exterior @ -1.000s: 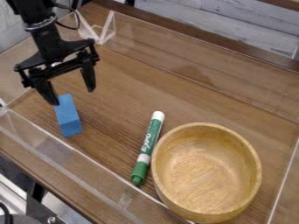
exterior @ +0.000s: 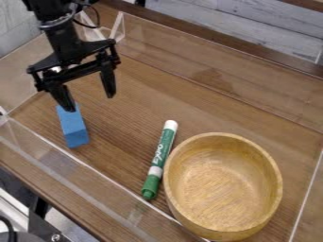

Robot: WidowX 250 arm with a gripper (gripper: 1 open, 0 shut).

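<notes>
My black gripper [exterior: 81,93] hangs open at the upper left, its fingers spread apart with nothing held between them. Below its left finger a blue rectangular block [exterior: 72,127] lies on the wooden table [exterior: 214,66]. The right finger is over bare wood.
A green and white marker [exterior: 161,159] lies at the lower centre. A tan round wooden bowl [exterior: 221,189] sits at the lower right. Clear panels edge the left and bottom of the work area. The upper middle and right of the table are clear.
The arm and gripper have moved a little to the right and upward over the last second. The block, marker and bowl look unmoved.
</notes>
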